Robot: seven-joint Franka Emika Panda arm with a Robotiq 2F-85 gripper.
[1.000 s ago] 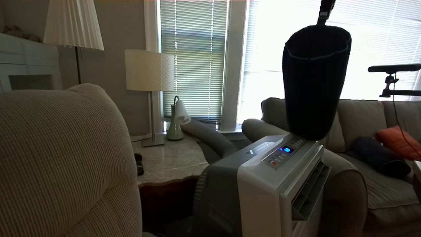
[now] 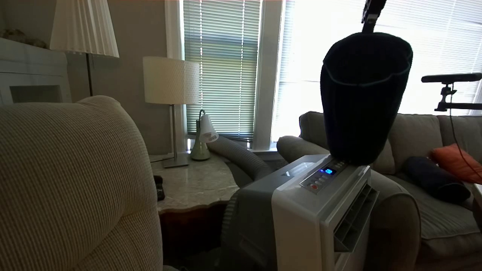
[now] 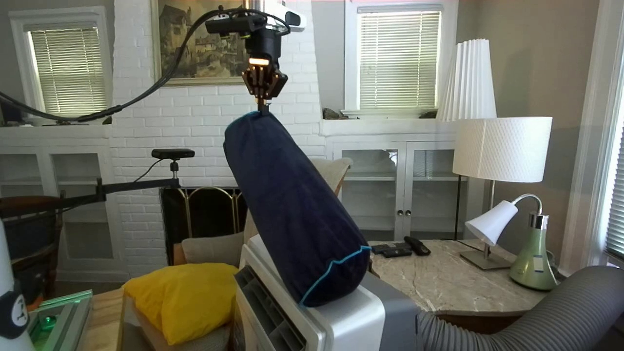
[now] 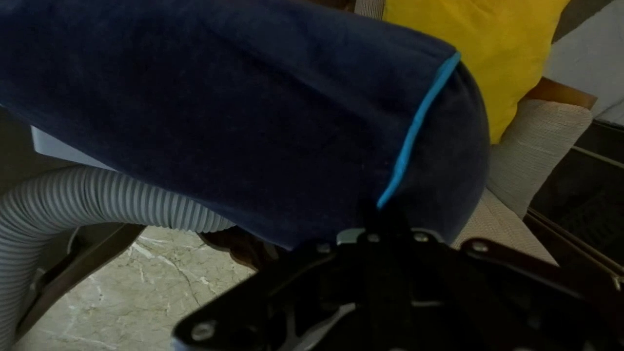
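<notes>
A long navy bolster pillow (image 3: 292, 199) with bright blue piping hangs tilted beneath my gripper (image 3: 263, 107). The gripper is shut on the pillow's upper end, near its edge. In exterior view 2 the lower end overlaps the top of the white and grey portable air conditioner (image 3: 351, 316); whether they touch is hard to tell. The wrist view shows the pillow (image 4: 234, 117) stretching away to the left, its piped end beside my dark gripper. In exterior view 1 the same pillow (image 2: 361, 108) appears against the bright window.
A ribbed exhaust hose (image 3: 491, 321) curves beside a marble-topped table (image 3: 462, 286) holding lamps and phones. A yellow pillow (image 3: 187, 298) lies on a chair. On the grey sofa (image 2: 452, 221) rest another dark bolster (image 2: 436, 180) and an orange pillow (image 2: 456, 160).
In exterior view 1 the held pillow looks larger and slightly lower, its upper end shifted a little right. The furniture has stayed in place.
</notes>
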